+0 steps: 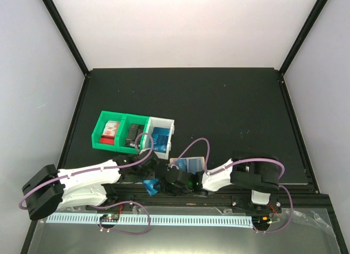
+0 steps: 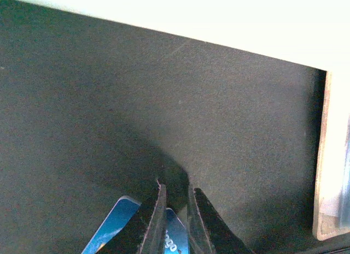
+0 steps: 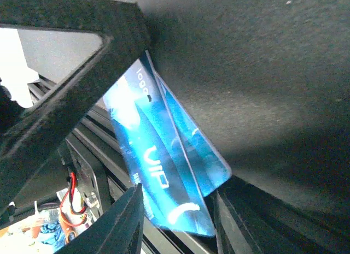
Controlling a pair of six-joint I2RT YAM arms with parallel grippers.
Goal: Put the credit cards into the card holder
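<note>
Blue credit cards [image 1: 150, 186] are below the two grippers in the top view. In the left wrist view my left gripper is shut on a blue card [image 2: 117, 221]. In the right wrist view the fingers of my right gripper stand part open around the lower end of overlapping blue cards [image 3: 156, 155]; the other gripper's dark body reaches over their upper end. The card holder [image 1: 194, 165] with blue-tinted contents lies just behind the right gripper, its pale edge [image 2: 322, 172] at the right of the left wrist view.
A green bin [image 1: 99, 128] with red and dark items and a white bin [image 1: 168, 125] with blue cards stand behind the left gripper. The back and right of the black table are clear. A dark rail runs along the front edge.
</note>
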